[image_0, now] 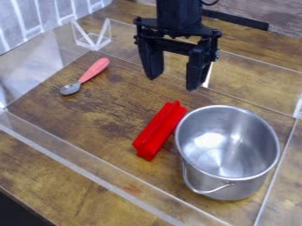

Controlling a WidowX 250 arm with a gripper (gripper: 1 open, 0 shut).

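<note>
My black gripper point(175, 66) hangs at the top centre of the camera view, open, its two fingers spread wide with nothing between them, above the wooden table. Below it and a little left lies a red elongated block point(158, 129). A steel pot point(225, 141) with a wire handle stands at the lower right, just beside the red block. A spoon with a pink handle point(94, 71) lies on the left side of the table.
Clear panels point(30, 79) border the work area on several sides. A small white item shows behind the gripper at the right. The bare wooden table point(83, 132) is free at the left front.
</note>
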